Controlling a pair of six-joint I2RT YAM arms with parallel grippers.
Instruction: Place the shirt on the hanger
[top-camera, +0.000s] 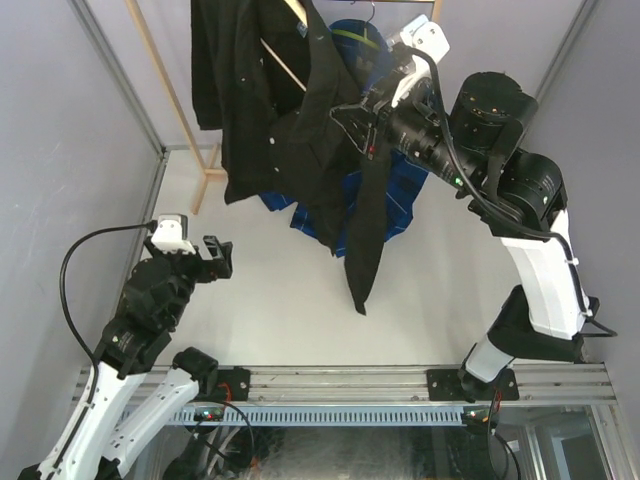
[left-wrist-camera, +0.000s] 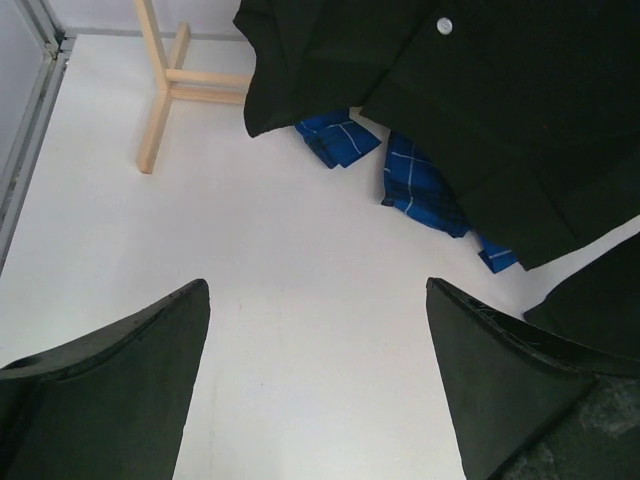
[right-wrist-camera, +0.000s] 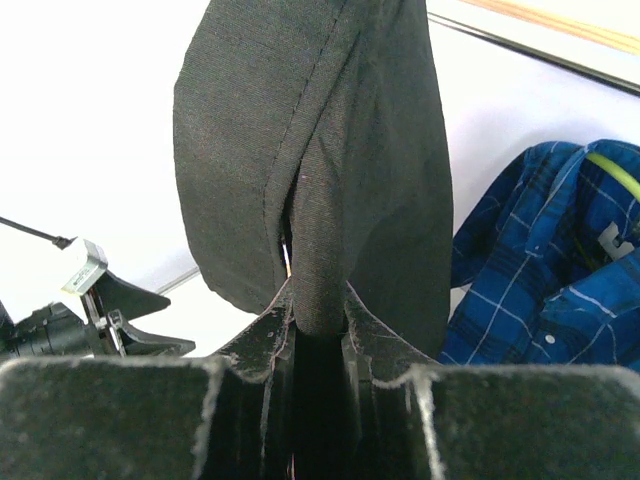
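Note:
The black shirt (top-camera: 290, 140) hangs at the upper middle of the top view, lifted off the table with its sleeves trailing down. Inside its collar shows part of a light wooden hanger (top-camera: 284, 64). My right gripper (top-camera: 362, 128) is shut on the black shirt, and in the right wrist view the dark cloth (right-wrist-camera: 320, 220) is pinched between its fingers. Low on the left, my left gripper (top-camera: 222, 258) stands open and apart from the shirt. Only bare table lies between its fingers in the left wrist view.
A blue plaid shirt (right-wrist-camera: 540, 260) hangs on a green hanger (right-wrist-camera: 614, 174) behind the black one, mostly covered from above. The wooden rack's post (top-camera: 160, 75) and foot (top-camera: 207, 180) stand at the left. The front of the white table (top-camera: 260, 320) is clear.

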